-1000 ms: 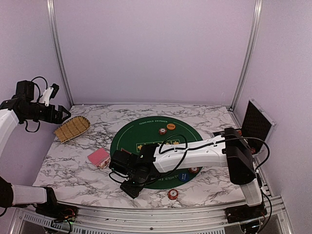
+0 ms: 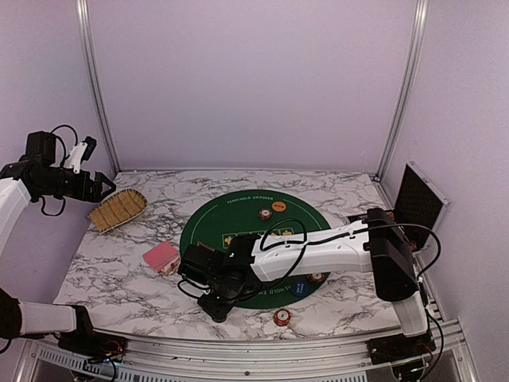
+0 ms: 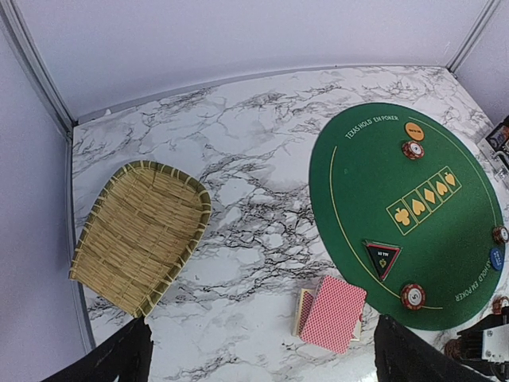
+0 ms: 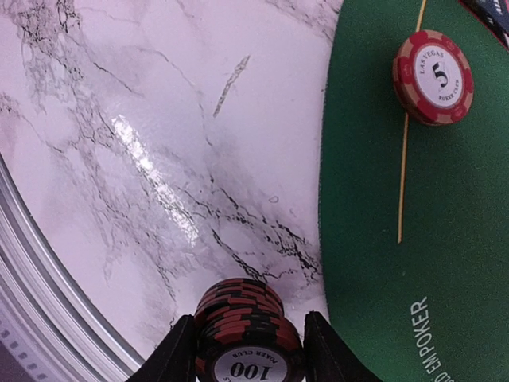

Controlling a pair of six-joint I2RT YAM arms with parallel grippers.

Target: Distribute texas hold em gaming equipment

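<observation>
Between the fingers of my right gripper is a stack of dark red and black poker chips (image 4: 253, 370), the top one marked 100. It is close over the bare marble in front of the green poker mat (image 4: 366, 263); whether the stack touches the table I cannot tell. A red-and-white 5 chip stack (image 4: 433, 78) lies on the mat. High at the far left, my left gripper (image 2: 105, 187) stands open and empty near the wicker tray (image 2: 119, 208). Red-backed cards (image 3: 336, 314) lie left of the mat, near a black triangular marker (image 3: 383, 259).
Another chip stack (image 2: 281, 317) sits on the marble by the front edge. At the right stands an open black case (image 2: 417, 199). Orange (image 2: 279, 206) and blue (image 2: 300, 287) discs lie on the mat. The back right marble is clear.
My right gripper has shifted very slightly at the front of the table. Nothing else has visibly moved.
</observation>
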